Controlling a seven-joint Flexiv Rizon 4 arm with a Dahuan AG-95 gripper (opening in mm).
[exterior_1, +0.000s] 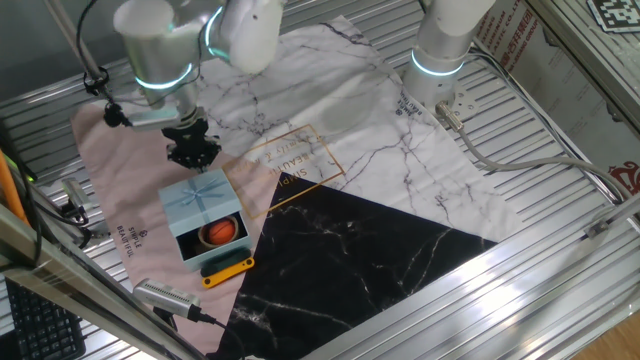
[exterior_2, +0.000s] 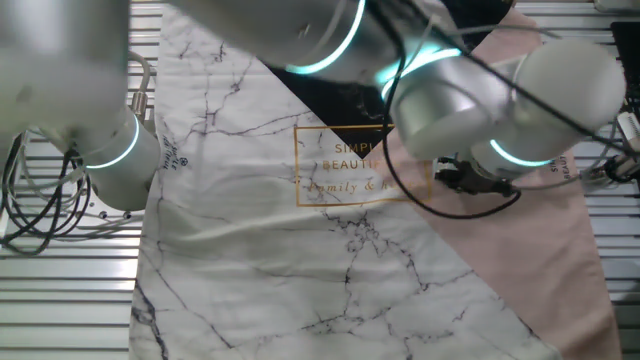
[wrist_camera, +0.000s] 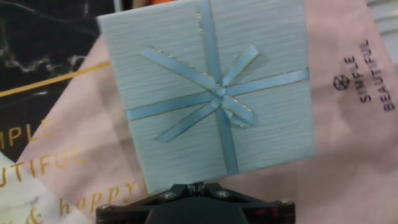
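A light blue gift box (exterior_1: 215, 240) stands on the pink part of the cloth, partly uncovered. Its lid (wrist_camera: 180, 68), tied with a blue ribbon bow (wrist_camera: 219, 94), lies over the back part and leaves the front open. In that opening sits an orange-red ball (exterior_1: 221, 232) within a brown round rim. My gripper (exterior_1: 195, 163) hangs just behind the lid, apparently clear of it. From the wrist, the gripper looks shut, its dark fingers together near the lid's lower edge, with nothing visible between them. The box is hidden in exterior view 2.
A yellow-and-black tool (exterior_1: 228, 272) lies against the box's front side. A silver device (exterior_1: 167, 297) with a cable is at the front left. The base of my own arm (exterior_1: 438, 60) stands at the back right. The black (exterior_1: 340, 260) and white marbled cloth areas are bare.
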